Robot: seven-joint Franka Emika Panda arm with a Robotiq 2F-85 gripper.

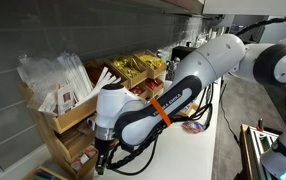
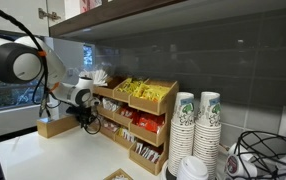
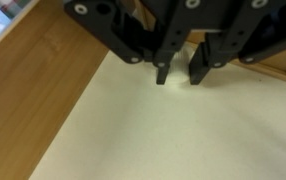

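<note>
My gripper points down close to a pale surface [image 3: 133,130] in the wrist view. Its two dark fingers stand a little apart, and a pale patch shows in the gap; no object can be made out there. In exterior view 1 the gripper [image 1: 101,168] is low beside the wooden organizer [image 1: 51,140], its tips hard to make out. From exterior view 2 the gripper [image 2: 89,126] appears small, at the organizer's far left end.
Wooden edging [image 3: 58,75] runs along the left of the wrist view. Yellow packets [image 2: 133,86] and red packets [image 2: 144,124] fill organizer bins. Stacked paper cups [image 2: 207,125] stand at the right. The white tabletop [image 2: 53,155] has wide clear room in front.
</note>
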